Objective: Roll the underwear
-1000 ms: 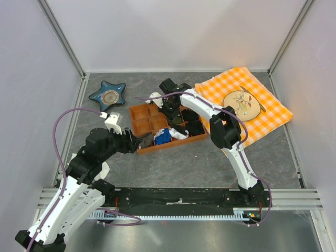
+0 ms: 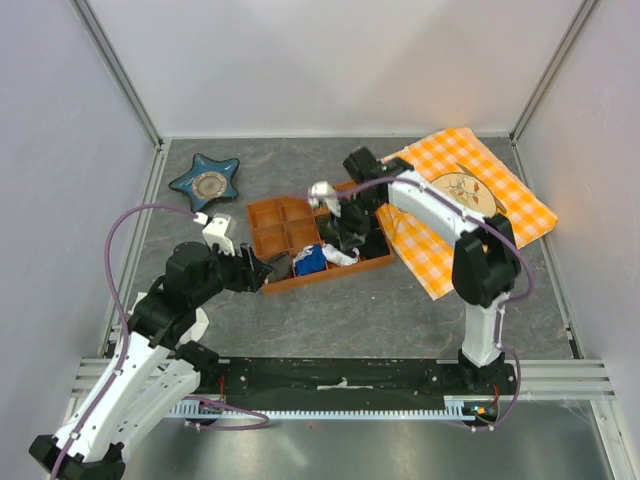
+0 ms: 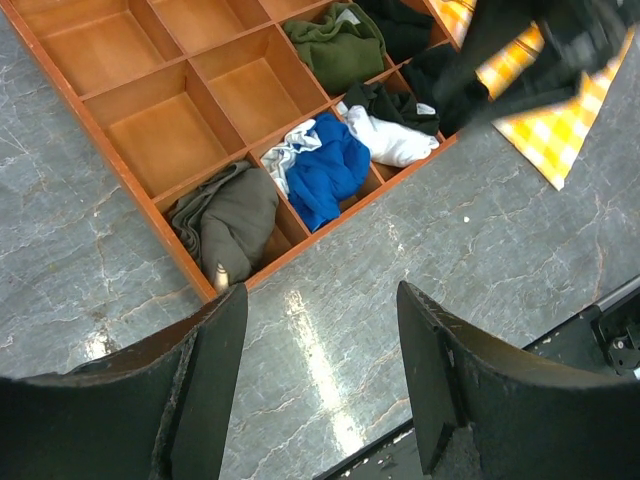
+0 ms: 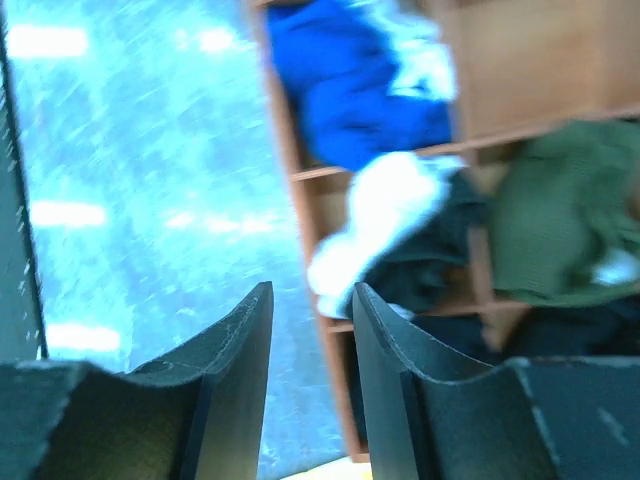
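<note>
In the left wrist view, rolled or bunched underwear sits in the divided wooden box [image 3: 120, 160]. A dark grey piece [image 3: 238, 225] lies in the near corner compartment, then a blue-and-white piece [image 3: 328, 175] and a white-and-black piece [image 3: 390, 140]. Behind them are a dark green piece [image 3: 338, 52] and several black pieces. My left gripper is open just off the box's near corner, empty between its fingers. Over the box's right side in the top view, my right gripper [image 2: 347, 242] is open; the right wrist view shows nothing between its fingertips. The white-and-black piece [image 4: 375, 220] lies beyond them, blurred.
Several compartments at the box's left and back are empty. A blue star-shaped dish [image 2: 207, 182] stands at the back left. An orange checked cloth [image 2: 430, 150] with a round plate [image 2: 465, 192] covers the right. The grey table [image 2: 340, 320] in front is bare.
My right gripper has shifted right and toward the front of the box, and its arm is blurred by motion. The left arm stays where it was.
</note>
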